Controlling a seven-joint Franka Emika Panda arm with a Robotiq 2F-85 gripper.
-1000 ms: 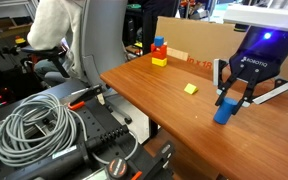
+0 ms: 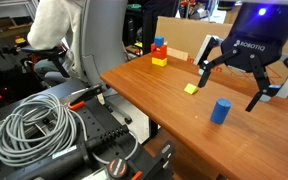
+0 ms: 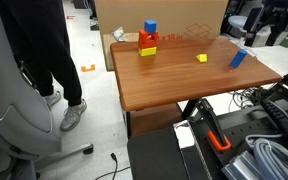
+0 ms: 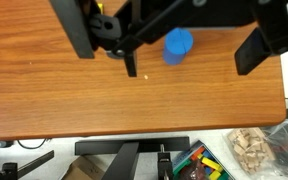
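A blue cylinder [image 2: 221,111] stands upright on the wooden table, near its front edge; the wrist view shows the blue cylinder [image 4: 178,44] from above. My gripper [image 2: 227,92] hangs over it with fingers spread wide, nothing between them. In the wrist view the open fingers [image 4: 256,50] stand to either side of the cylinder, apart from it. Toward the left back of the table rises a stack [image 3: 148,38] with a blue block on top, red in the middle and yellow below. A small yellow block [image 2: 191,88] lies between the stack and the cylinder.
Bare wooden table [image 3: 164,78] surrounds the cylinder. Beyond the front edge are a coiled grey cable [image 2: 34,130] and dark equipment. In the wrist view, a bag [image 4: 249,148] and a box of colored pieces [image 4: 202,160] lie below the table.
A second ago the gripper was down around the cylinder, with narrower fingers. My gripper is now higher and open wider than a second ago. The cylinder now stands upright, slightly left of its earlier place.
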